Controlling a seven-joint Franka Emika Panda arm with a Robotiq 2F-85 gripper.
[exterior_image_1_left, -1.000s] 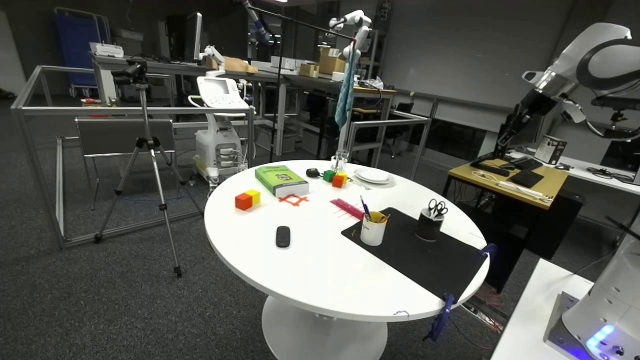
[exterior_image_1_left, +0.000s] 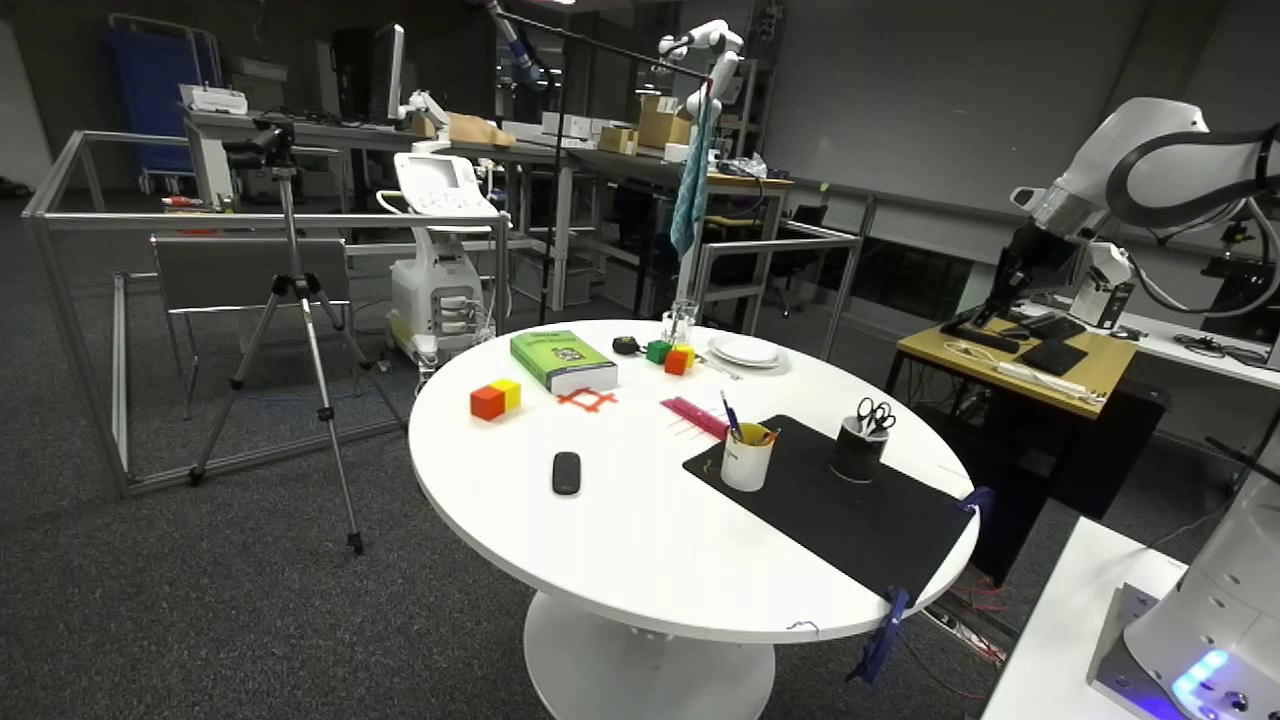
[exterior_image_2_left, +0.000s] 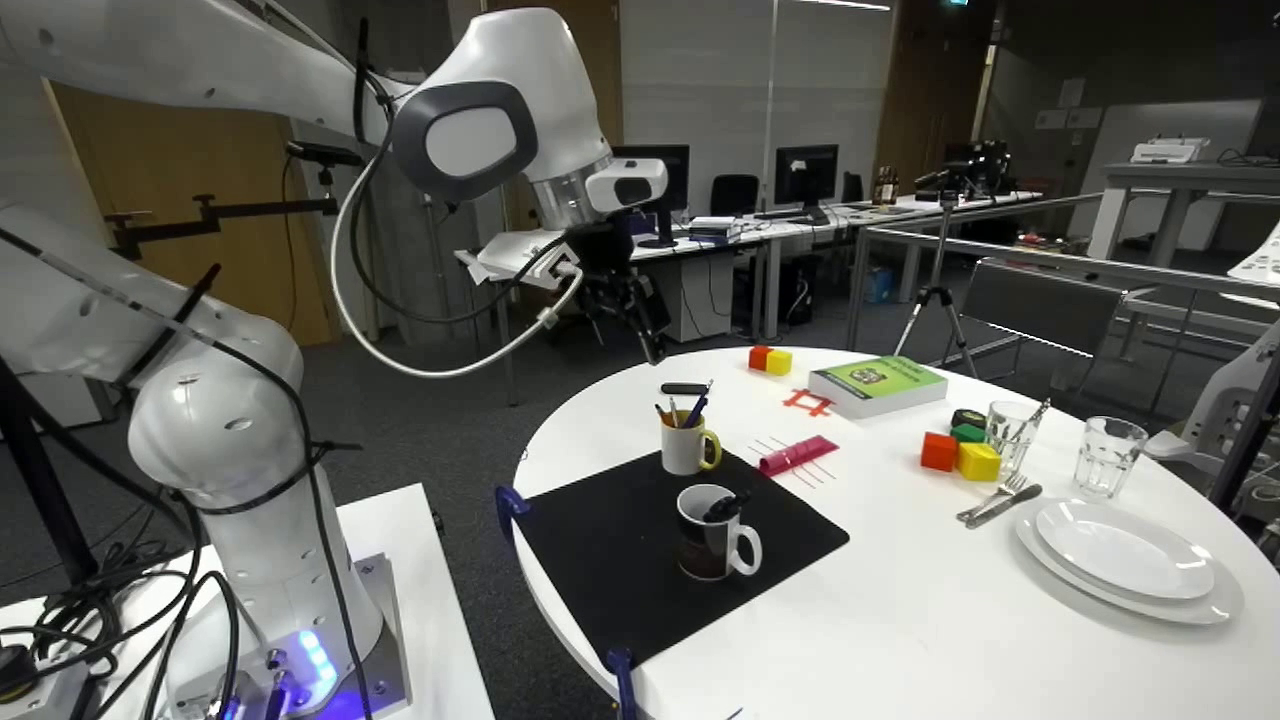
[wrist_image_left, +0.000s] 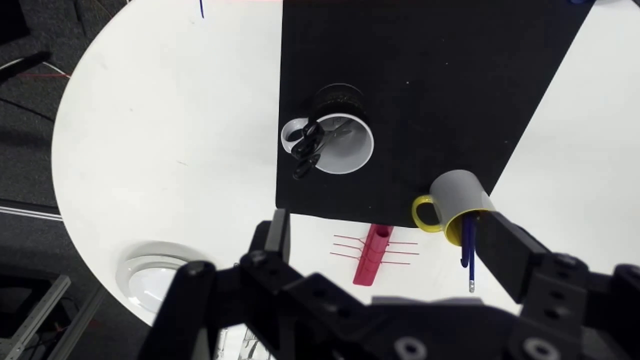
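My gripper stands open high over the table, its dark fingers wide apart and nothing held between them. Below, in the wrist view, a black-and-white mug (wrist_image_left: 345, 147) with black scissors (wrist_image_left: 309, 144) in it stands on the black mat (wrist_image_left: 456, 78). At the mat's edge is a white mug with a yellow handle (wrist_image_left: 459, 195), holding pens (wrist_image_left: 468, 240); the right finger partly covers it. A pink piece with thin rods (wrist_image_left: 373, 255) lies past the mat, seen between the fingers. In exterior view 2 the gripper (exterior_image_2_left: 654, 342) hangs clear of everything.
Across the round white table (exterior_image_2_left: 888, 564) lie a green book (exterior_image_2_left: 878, 382), red and yellow cubes (exterior_image_2_left: 956, 454), two glasses (exterior_image_2_left: 1108, 454), cutlery (exterior_image_2_left: 1003, 502), stacked plates (exterior_image_2_left: 1128, 552) and a black mouse (exterior_image_1_left: 566, 473). Blue clamps (exterior_image_1_left: 885, 630) hold the mat at the rim.
In exterior view 1 my arm and gripper have come lower and shifted slightly left, with the gripper at a different tilt. The things on the table have not moved.
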